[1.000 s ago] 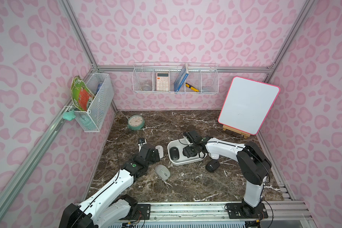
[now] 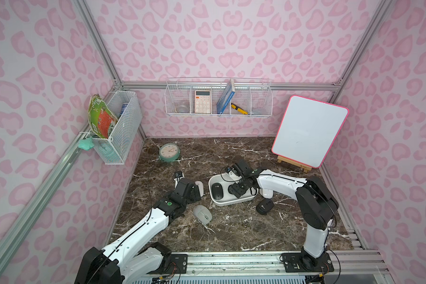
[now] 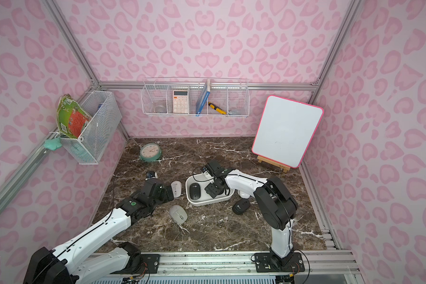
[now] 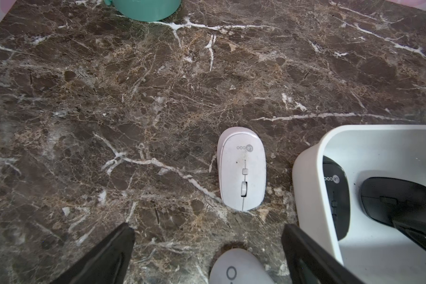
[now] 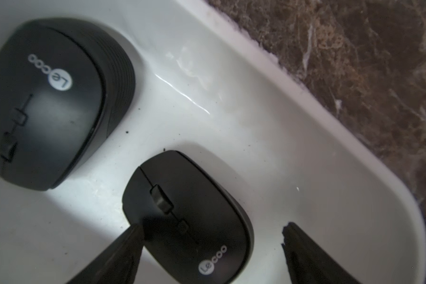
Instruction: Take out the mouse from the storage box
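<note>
The white storage box [image 2: 214, 201] holds two black mice: one [image 5: 56, 113] along its left end, another [image 5: 189, 208] under my right gripper. My right gripper is open inside or just above the box, its fingertips either side of the second mouse, which it partly hides in both top views. My left gripper stands open over the tabletop left of the box, nothing between its fingers, with a white mouse [image 4: 241, 170] ahead and a grey mouse [image 4: 236, 269] below it.
A black mouse [image 2: 264, 206] and a mostly hidden white object [image 2: 267, 193] lie right of the box. A green clock [image 2: 169, 152] is at back left, a whiteboard [image 2: 307, 127] at back right, wire baskets [image 2: 265, 104] on the walls. Back middle and front right tabletop are clear.
The right arm's gripper shifted slightly over the box over the last second. The left arm moved very slightly. The mice outside look unmoved.
</note>
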